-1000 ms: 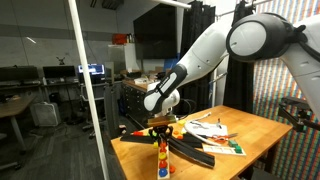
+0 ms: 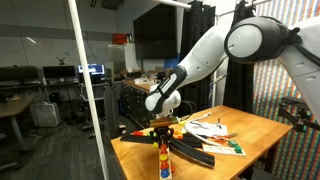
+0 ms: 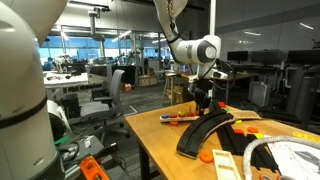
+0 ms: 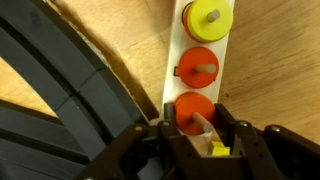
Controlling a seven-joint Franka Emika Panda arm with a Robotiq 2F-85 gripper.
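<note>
A pale narrow board (image 4: 181, 48) with upright pegs runs down the wrist view, carrying a yellow disc (image 4: 216, 14) at the top and an orange-red disc (image 4: 197, 67) below it. Lower down, my gripper is shut on another orange-red disc (image 4: 186, 106), with a fingertip at either side. A peg shows through this disc's middle; whether it is lifted at all I cannot tell. In exterior view 1 the gripper (image 2: 159, 134) is small and dark, over the far end of the row of coloured discs.
Black curved pieces (image 3: 203, 130) lie close beside the board on the wooden table (image 3: 148, 130). A white tray (image 3: 226, 164) and more coloured pieces sit nearby. Behind the table are black curtains, a dark screen and lab furniture. The table's near left part is bare.
</note>
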